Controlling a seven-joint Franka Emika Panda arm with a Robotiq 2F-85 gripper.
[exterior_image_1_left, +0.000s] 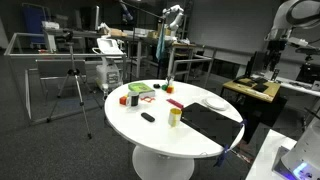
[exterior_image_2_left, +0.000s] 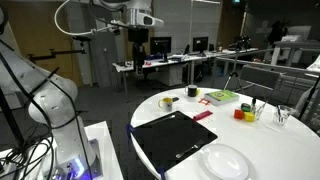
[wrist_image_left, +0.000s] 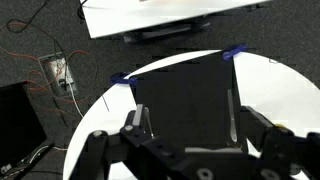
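Note:
High above the round white table (exterior_image_2_left: 275, 150) hangs my gripper (exterior_image_2_left: 138, 55), far from everything on the tabletop. In the wrist view, the gripper stands open, its two dark fingers wide apart with nothing between them. Below it lies a black mat (wrist_image_left: 180, 90) at the table's edge, with blue clamps (wrist_image_left: 233, 50) at its corners. Thin metallic utensils rest along the mat's sides, partly hidden by the fingers. Beside the mat is a white plate (exterior_image_2_left: 226, 162). A yellow mug (exterior_image_1_left: 175, 117) and a red object (exterior_image_2_left: 203, 115) sit on the mat's other sides.
Across the table are a green tray (exterior_image_1_left: 141, 88), a black mug (exterior_image_2_left: 192, 91) and small coloured items (exterior_image_2_left: 247, 112). A small black object (exterior_image_1_left: 148, 117) lies near the front edge. A tripod (exterior_image_1_left: 75, 85) stands away from the table. Bare tabletop surrounds much of this.

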